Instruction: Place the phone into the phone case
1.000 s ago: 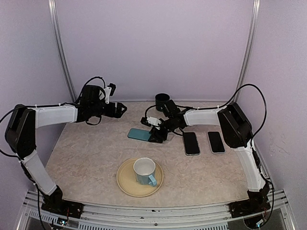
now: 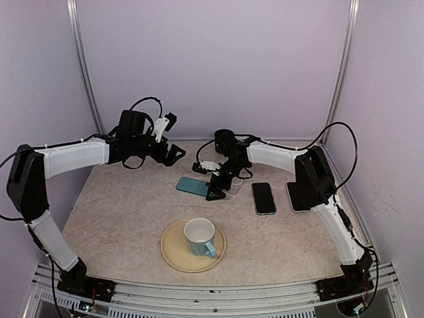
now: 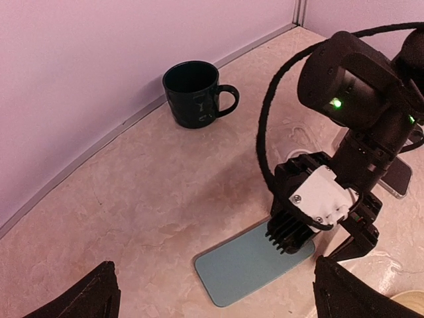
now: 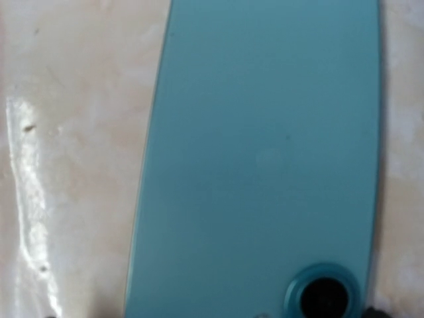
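Note:
A teal phone (image 2: 191, 185) lies face down on the table, filling much of the right wrist view (image 4: 258, 146). My right gripper (image 2: 217, 189) is low over its right end, open, partly hiding it in the left wrist view. A clear case (image 2: 235, 187) lies just right of it, largely behind that gripper. My left gripper (image 2: 169, 154) stands open and raised at the upper left, above the table, nothing between its fingers.
Two dark phones (image 2: 264, 198) lie to the right. A black mug (image 3: 191, 96) stands at the back. A plate (image 2: 174, 255) holds a cup (image 2: 199, 235) at the front. The left front table is clear.
My left gripper has moved a little to the right. The right arm has shifted slightly, its gripper staying over the teal phone's right end.

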